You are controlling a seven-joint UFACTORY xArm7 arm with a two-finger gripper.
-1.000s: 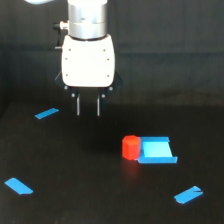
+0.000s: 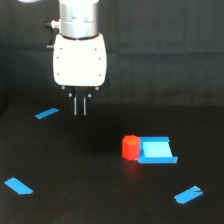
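Observation:
High on the left, my gripper (image 2: 80, 112) points down well above the dark table. A narrow gap shows between its two thin fingers, with nothing in it. The red block (image 2: 131, 148) stands right of the middle, far to the lower right of the gripper. Directly right of the block is a square with a blue border (image 2: 170, 160) and a paler blue inside. The block is at the left edge of this square; whether it touches the border is hard to tell.
Strips of blue tape lie on the table: one at the left back (image 2: 47, 113), one at the left front (image 2: 18, 186) and one at the right front (image 2: 188, 195). Otherwise the dark surface looks bare. A dark curtain (image 2: 165, 60) hangs behind.
My gripper has shifted a little left and up, and the gap between its fingers has narrowed. The red block and the blue square look unmoved.

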